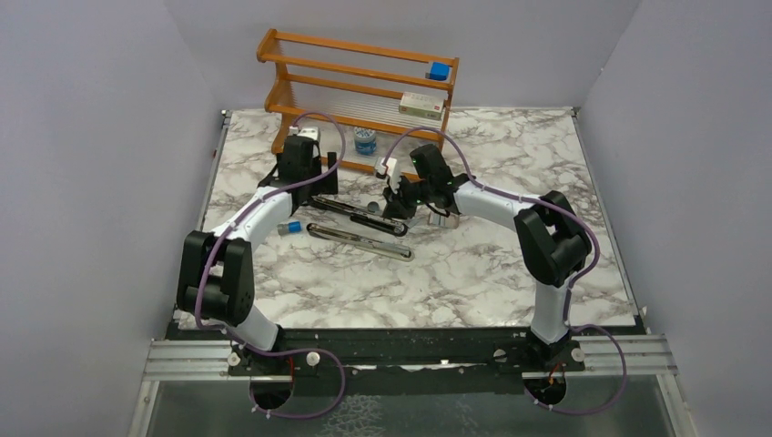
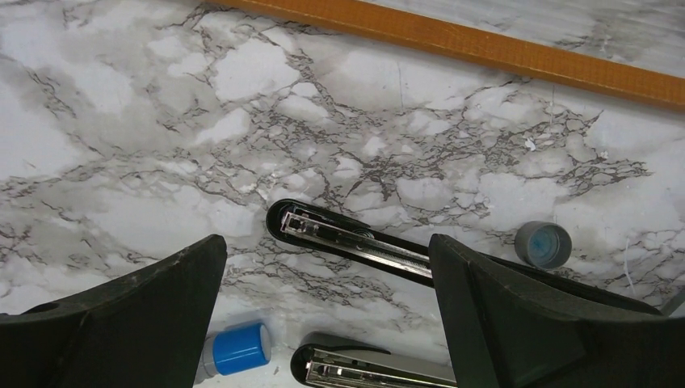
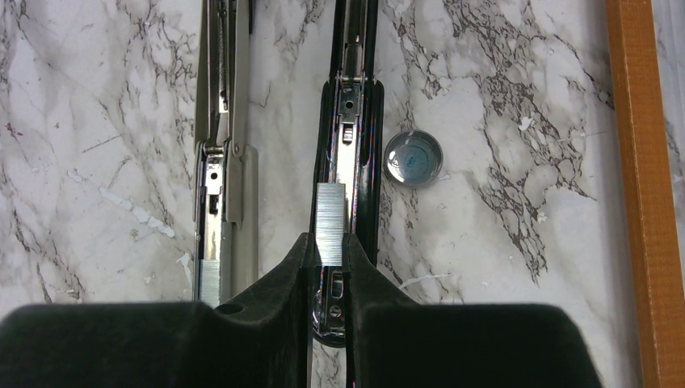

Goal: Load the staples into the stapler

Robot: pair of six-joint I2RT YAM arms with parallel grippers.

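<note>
A black stapler (image 1: 350, 212) lies opened out flat on the marble table, its metal channel (image 3: 347, 153) facing up. My right gripper is shut on a strip of staples (image 3: 330, 212), held just over that channel; whether the strip touches it I cannot tell. Beside it a grey stapler (image 1: 360, 241) also lies opened, with staples (image 3: 209, 279) in its channel. My left gripper stands open above the hinged-back end of the black stapler (image 2: 355, 238), nothing between its fingers.
A small round grey cap (image 2: 544, 244) sits close beside the black stapler. A blue-capped tube (image 2: 241, 348) lies at left. Behind stands a wooden rack (image 1: 360, 77); a box of staples (image 1: 442, 218) is by the right gripper. The front table is clear.
</note>
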